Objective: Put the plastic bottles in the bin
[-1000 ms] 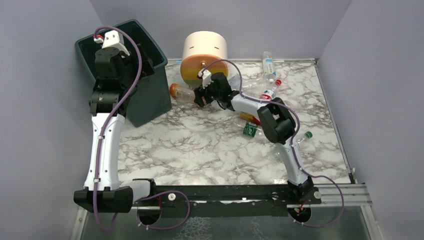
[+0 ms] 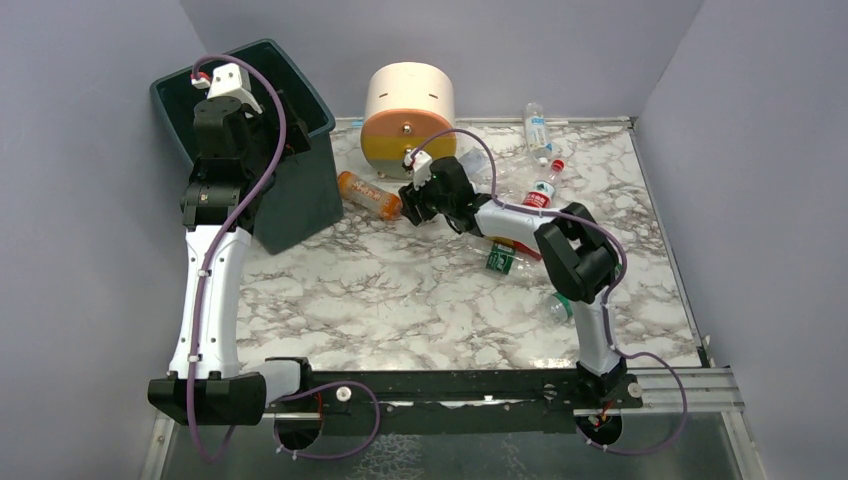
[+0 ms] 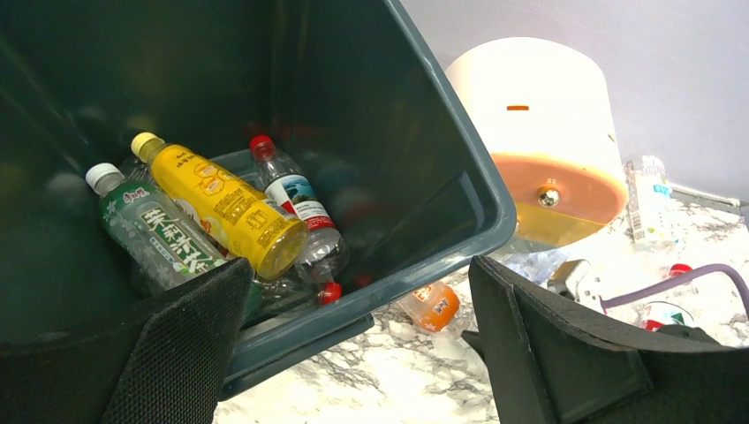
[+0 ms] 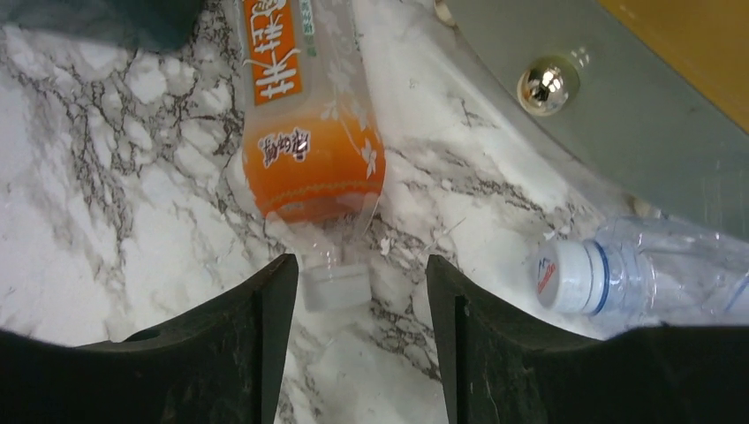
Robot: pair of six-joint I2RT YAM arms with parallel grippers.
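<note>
My left gripper is open above the rim of the dark green bin (image 2: 300, 200); inside lie several bottles, among them a yellow bottle (image 3: 221, 203) and a green-label bottle (image 3: 159, 230). My right gripper stands open at the white cap of the orange-label bottle (image 4: 309, 155), which lies beside the bin. A clear bottle with a white cap (image 4: 654, 269) lies right of it. More bottles lie on the right of the table, including a red-label bottle (image 2: 536, 196), a green-label bottle (image 2: 500, 258) and an upper bottle (image 2: 536, 132).
A cream cylinder with an orange front (image 2: 410, 95) stands at the back, beside the bin and just behind the orange bottle. The marble table's front left area (image 2: 350, 310) is clear. Grey walls enclose the sides and back.
My right arm moved slightly toward the front and right, near the orange bottle's cap. The left arm has barely moved.
</note>
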